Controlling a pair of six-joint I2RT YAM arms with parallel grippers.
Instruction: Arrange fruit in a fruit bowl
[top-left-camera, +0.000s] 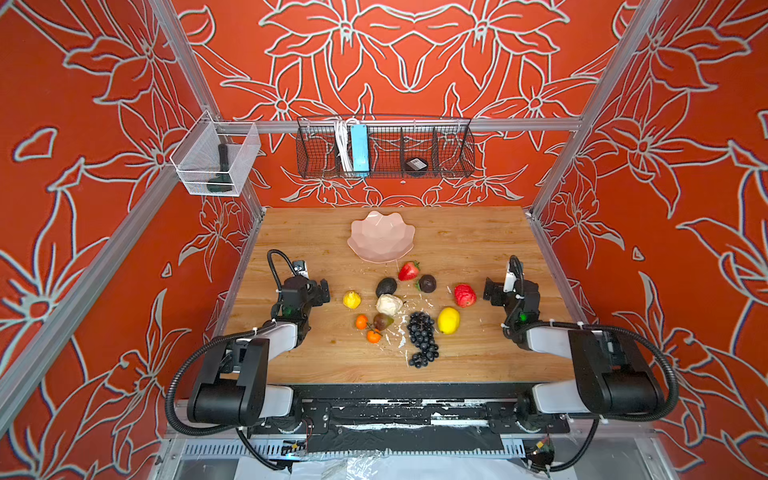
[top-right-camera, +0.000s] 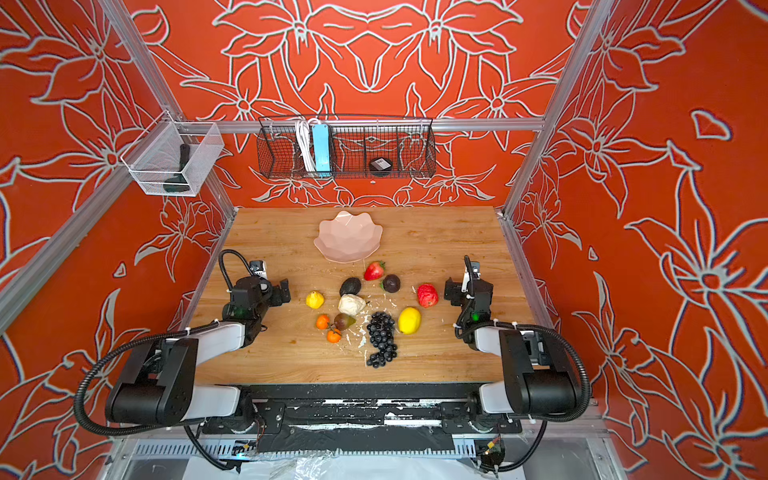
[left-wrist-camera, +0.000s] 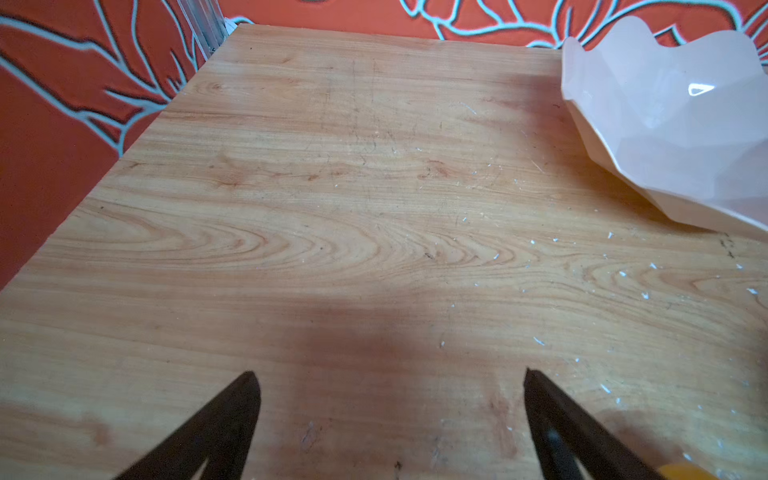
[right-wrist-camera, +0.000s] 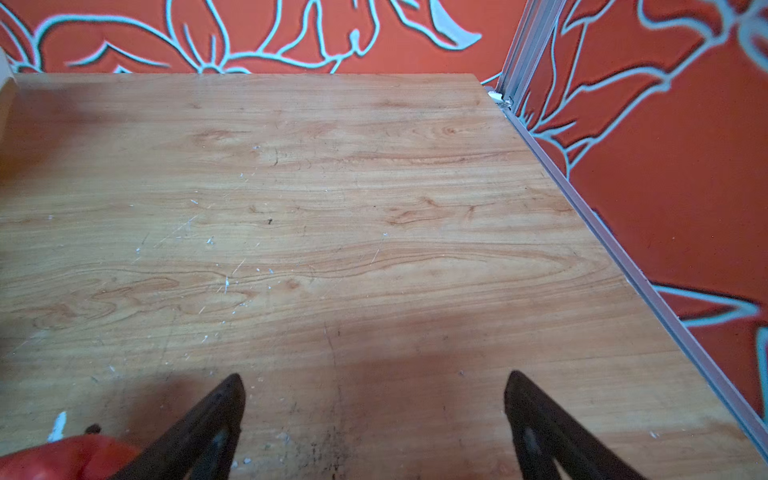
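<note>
An empty pink scalloped bowl (top-left-camera: 381, 237) stands at the back of the table, left of centre. In front of it lie a strawberry (top-left-camera: 409, 270), two dark round fruits (top-left-camera: 386, 286), a yellow fruit (top-left-camera: 351, 299), a pale lump (top-left-camera: 389, 304), two small oranges (top-left-camera: 373, 337), a brownish fruit (top-left-camera: 383, 321), dark grapes (top-left-camera: 422, 339), a lemon (top-left-camera: 448, 321) and a red fruit (top-left-camera: 464, 295). Left of the fruit, my left gripper is open and empty. My right gripper also stands open, just right of the red fruit, with only bare wood between its fingers.
Pale crumbs are scattered among the fruit. Both back corners of the table (top-right-camera: 456, 232) are clear. A black wire basket (top-left-camera: 384, 152) and a white mesh bin (top-left-camera: 216, 160) hang above the table at the back and left.
</note>
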